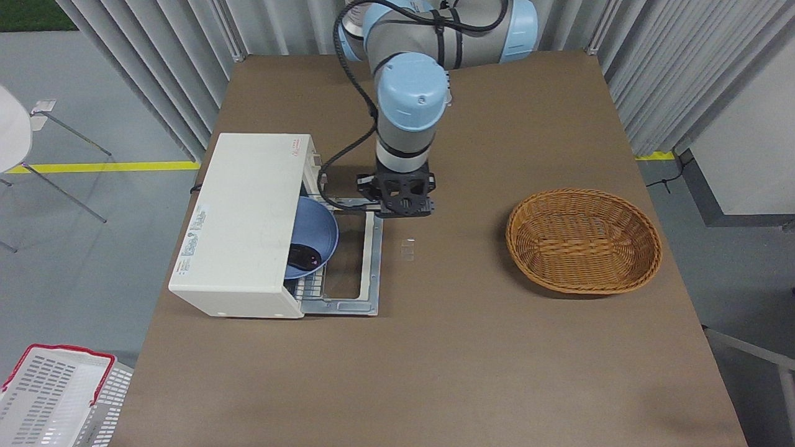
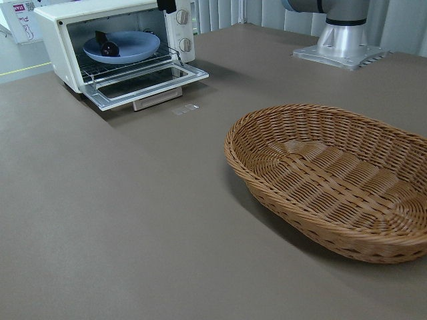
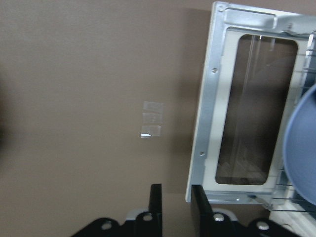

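A white toaster oven (image 1: 233, 223) stands on the left of the table, its door (image 3: 207, 123) folded down flat. Inside on the rack sits a blue plate (image 2: 135, 47) with a black object (image 1: 303, 256) on it, mouse-like from the front. My gripper hangs above the table near the open door, its two black fingers slightly apart in the wrist view, nothing seen between them. In the front view the gripper body (image 1: 396, 192) covers part of the door.
A wicker basket (image 1: 583, 239) sits on the right of the table. Small clear strips (image 3: 152, 118) lie beside the door. The front and middle of the table (image 1: 440, 372) are clear.
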